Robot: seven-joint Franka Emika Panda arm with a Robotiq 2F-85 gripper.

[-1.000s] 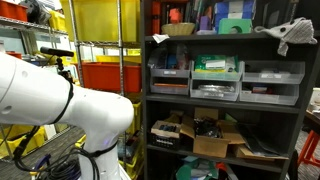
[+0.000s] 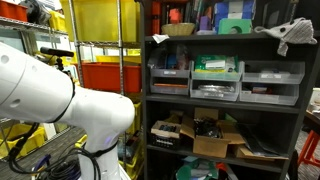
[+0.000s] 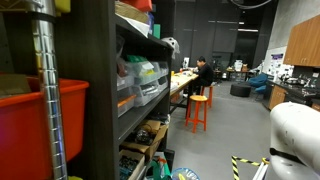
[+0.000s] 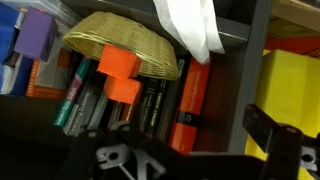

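Note:
In the wrist view my gripper stands open, its dark fingers [image 4: 112, 150] spread wide at the bottom, nothing between them. Beyond it is a shelf with a row of upright books [image 4: 140, 105], among them a red-orange one [image 4: 191, 105]. A tan wicker basket [image 4: 150, 50] lies across the books' tops, with orange blocks [image 4: 119, 62] beside it. White cloth [image 4: 195, 25] hangs over the shelf edge. In exterior view 1 the white arm [image 2: 50, 90] comes in from the left; the gripper is out of sight there.
Clear drawers [image 2: 215, 90] and open cardboard boxes [image 2: 205, 130] fill the lower shelves. A grey plush toy [image 2: 290, 36] hangs at the upper right. Yellow bin [image 4: 290, 90] stands beside the shelf's side panel. In exterior view 2, a person [image 3: 203, 75] sits far off; the floor [image 3: 215, 145] is open.
The white arm has shifted slightly at the left of exterior view 1. The shelves and their contents look the same.

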